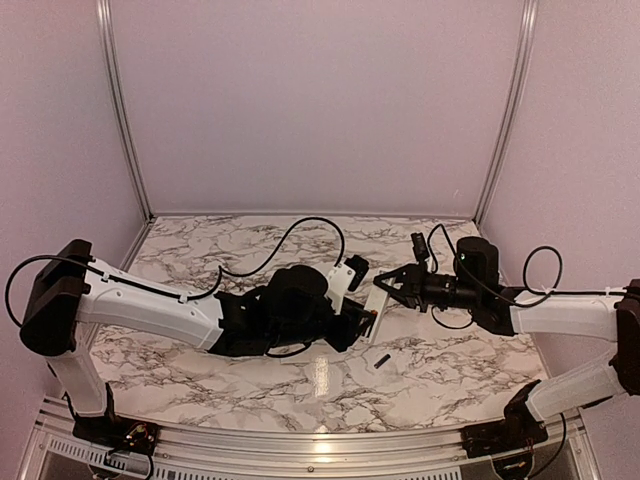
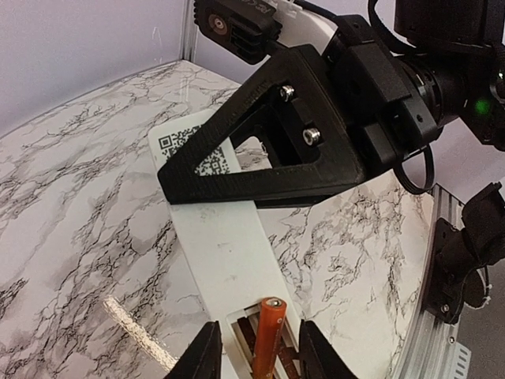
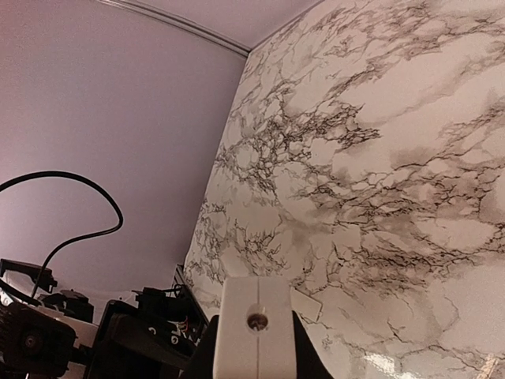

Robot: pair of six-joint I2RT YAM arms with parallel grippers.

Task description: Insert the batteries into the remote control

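The white remote is held up by my right gripper, shut on its upper end; in the right wrist view its end fills the bottom middle. An orange battery stands tilted in the open compartment at the remote's lower end, with its top sticking up. My left gripper is at the compartment, its fingertips apart on either side of that battery; whether they touch it cannot be told. A dark battery lies on the table below the remote.
The marble table is mostly clear around both arms. Walls enclose it at the back and sides, and a metal rail runs along the front edge.
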